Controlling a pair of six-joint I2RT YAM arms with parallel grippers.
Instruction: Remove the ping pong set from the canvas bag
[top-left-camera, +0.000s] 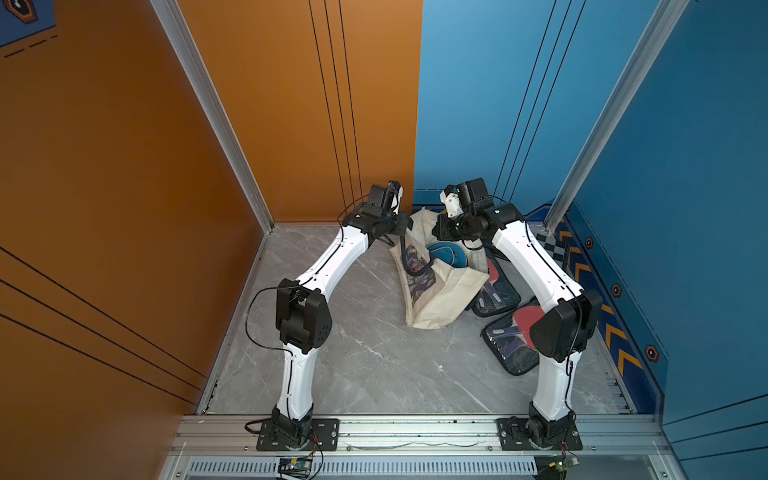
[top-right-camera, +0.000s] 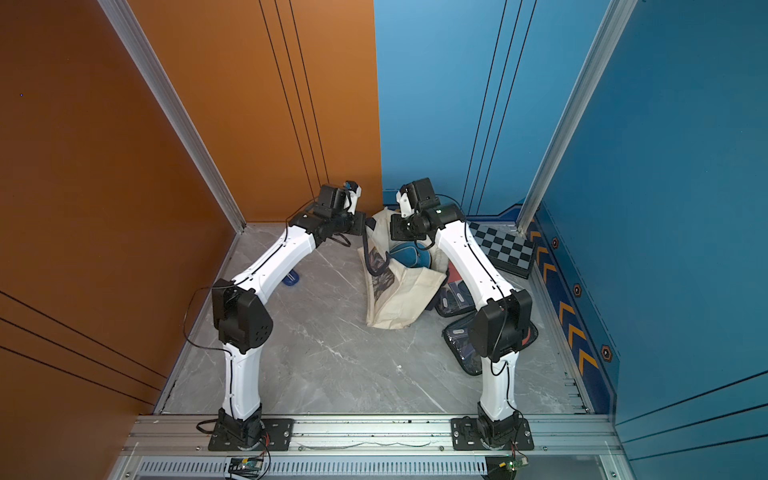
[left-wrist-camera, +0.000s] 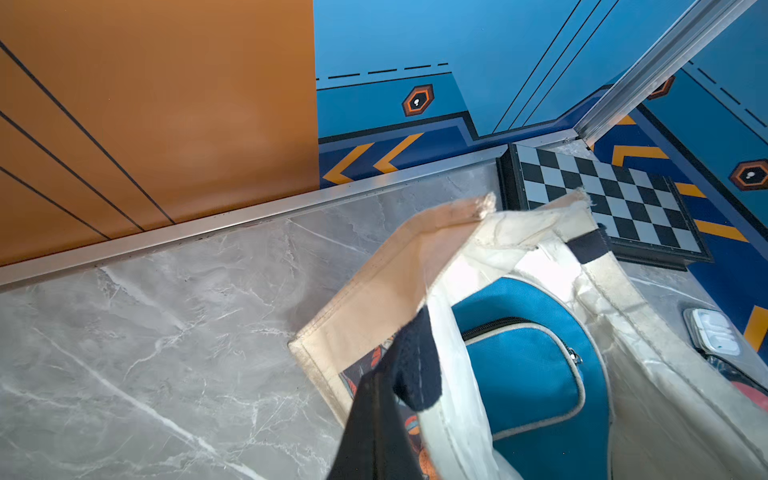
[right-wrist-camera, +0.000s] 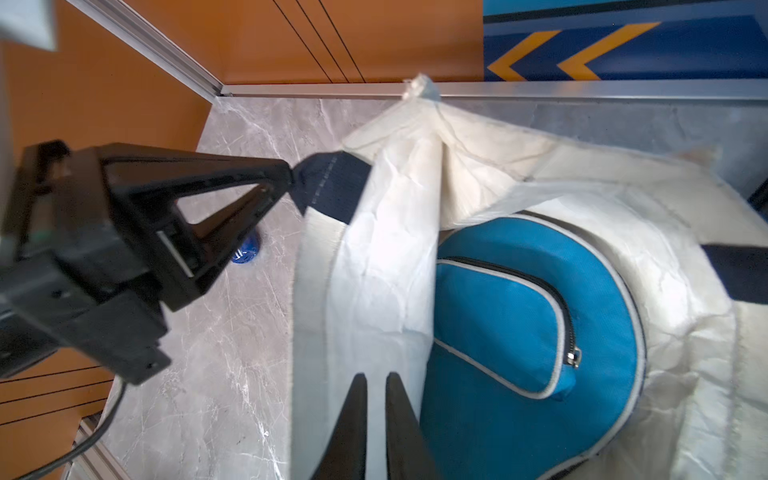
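A blue round zipped case with grey piping sits inside the cream canvas bag. The bag's mouth gapes upward and its walls are creased. At its left rim, my left gripper is shut on the dark navy handle. The right gripper hangs over the mouth, above the case. Its fingers stand close together with a narrow gap; bag lining shows through, and I cannot tell what is between them. The lower part of the case is hidden by the bag and the fingers.
Two black cases with red paddles, one behind and one nearer the front, lie right of the bag, partly under my right arm. A checkered board is at the back right. The floor in front and left is mostly clear.
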